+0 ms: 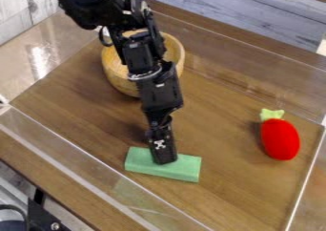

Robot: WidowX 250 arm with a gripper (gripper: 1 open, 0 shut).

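Note:
My black gripper [162, 149] reaches down from the top left with its fingertips low over a flat green block [178, 171] near the front of the wooden table. The fingers are at or just above the block's back edge; whether they touch it I cannot tell. Behind the arm sits a yellow-brown bowl [120, 71], partly hidden.
A red object with a green top [280, 139], like a toy strawberry or vegetable, lies to the right. The table [235, 82] is clear at the back right and left. Pale rims border it.

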